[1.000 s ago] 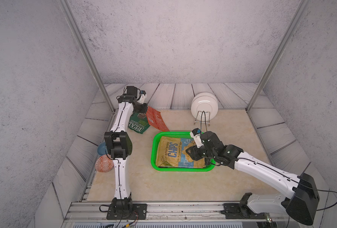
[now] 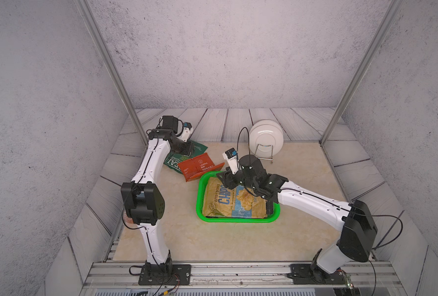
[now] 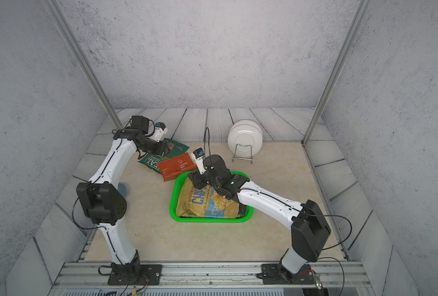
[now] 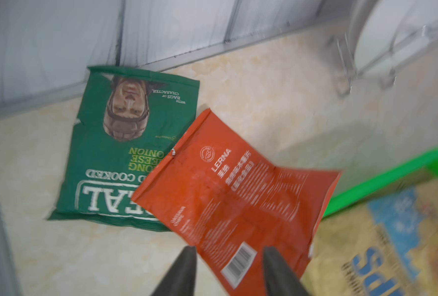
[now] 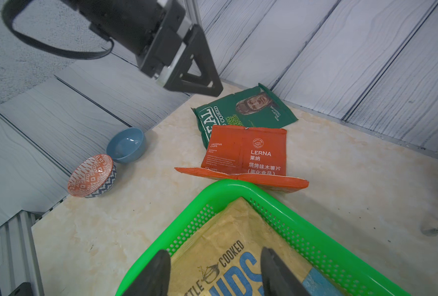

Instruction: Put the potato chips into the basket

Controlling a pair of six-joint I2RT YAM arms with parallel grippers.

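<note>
A tan-and-blue chips bag (image 2: pixel 236 197) lies flat in the green basket (image 2: pixel 238 220). Outside, at the basket's far left corner, rests a red chips bag (image 4: pixel 233 202) with a crease across it, one edge against or beside the rim. It partly covers a green chips bag (image 4: pixel 130 113) lying on the table. My left gripper is open, fingers apart above the red bag and holding nothing. Over the basket's left part, my right gripper stands open and empty, facing the red bag.
White plates (image 2: pixel 266 137) stand in a wire rack (image 2: pixel 265 154) at the back. A blue bowl (image 5: pixel 126 145) and a patterned bowl (image 5: pixel 93 176) sit at the left edge. Table on the right and in front of the basket is clear.
The left gripper has gone from shut on the red bag to open, and the bag has come down beside the basket. The right gripper has moved left over the basket toward it.
</note>
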